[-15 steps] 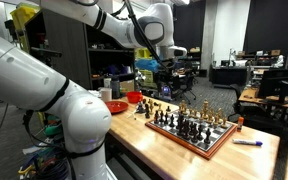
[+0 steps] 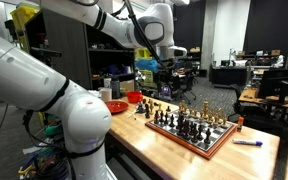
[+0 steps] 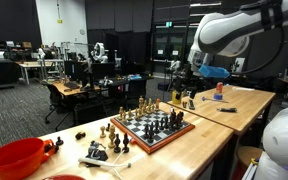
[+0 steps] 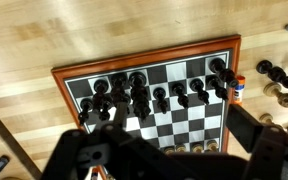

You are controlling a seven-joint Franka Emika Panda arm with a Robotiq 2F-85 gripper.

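Black and pale wooden chess pieces stand on a chessboard (image 2: 222, 140) with a brown wooden frame. In the wrist view the board (image 4: 174, 53) lies below the gripper, with the black pieces (image 4: 162, 95) nearest the upper edge. The two dark fingers stand wide apart, and nothing shows held between them. Seen from exterior view 1, the gripper (image 2: 165, 72) hangs high over the table, clear of every piece. Pale pieces (image 3: 144, 105) fill the board's far side in exterior view 2. The gripper hides part of the board's lower portion in the wrist view.
Loose black and pale pieces (image 4: 274, 85) lie beside the board. A red bowl (image 3: 19, 158) sits at the table's near left in exterior view 2. A marker (image 2: 248, 142) lies right of the board. Bare wood (image 2: 164, 150) shows along the near table edge.
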